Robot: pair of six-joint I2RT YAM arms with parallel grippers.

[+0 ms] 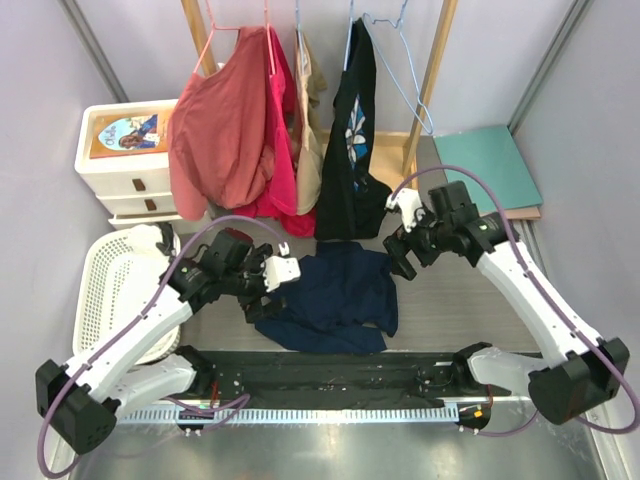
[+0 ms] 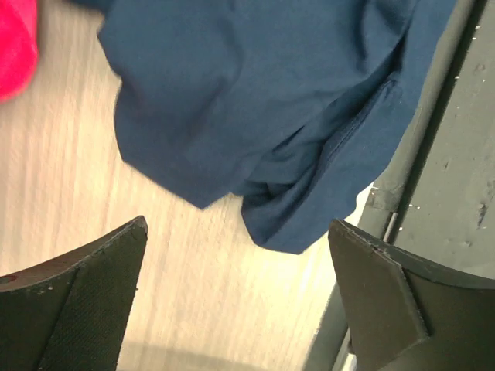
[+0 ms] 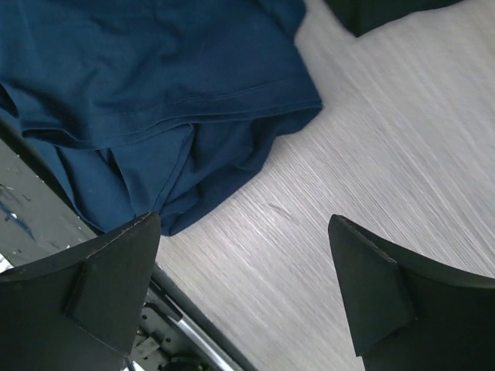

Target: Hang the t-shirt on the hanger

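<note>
A crumpled navy T-shirt (image 1: 330, 295) lies spread on the wooden floor in front of the hanging clothes, filling much of both wrist views. My left gripper (image 1: 262, 305) is open at the shirt's left side; in its wrist view the fingers stand apart with bare floor between them. My right gripper (image 1: 398, 255) is open beside the shirt's upper right, with floor between its fingers in the right wrist view. An empty light-blue hanger (image 1: 408, 60) hangs at the rack's right, beside the black shirt with a flower print (image 1: 348, 150).
Red, pink and beige clothes (image 1: 225, 120) hang on the rack. A white basket (image 1: 90, 290) and drawer unit (image 1: 140, 185) stand left, teal boards (image 1: 490, 155) right. A dark ledge (image 1: 330, 380) runs along the front; floor right of the shirt is clear.
</note>
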